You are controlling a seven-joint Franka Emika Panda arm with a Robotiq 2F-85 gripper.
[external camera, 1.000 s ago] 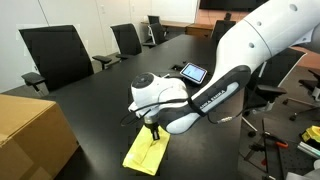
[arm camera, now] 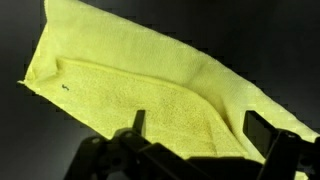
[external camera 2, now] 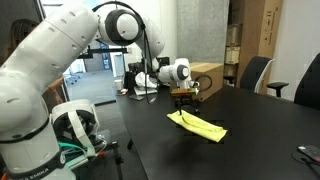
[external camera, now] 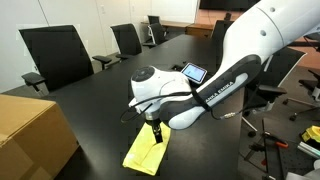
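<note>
A yellow cloth (arm camera: 150,90) lies on the black table, its upper part folded over along one edge. In the wrist view it fills most of the picture, with a corner at the left. My gripper is open above the cloth, fingers spread wide and nothing held between them. From the first exterior side, the gripper (external camera: 156,132) points down over the far part of the cloth (external camera: 146,154). The second exterior view also has the gripper (external camera 2: 186,106) low over one end of the cloth (external camera 2: 205,128); contact cannot be made out.
A cardboard box (external camera: 40,135) stands at the table's left in the first exterior view. A tablet-like device (external camera: 193,73) lies farther back. Black chairs (external camera: 60,53) line the far side. Bare table surrounds the cloth.
The arm's wrist has risen slightly above the cloth. The cloth lies where it was, with no visible change in shape.
</note>
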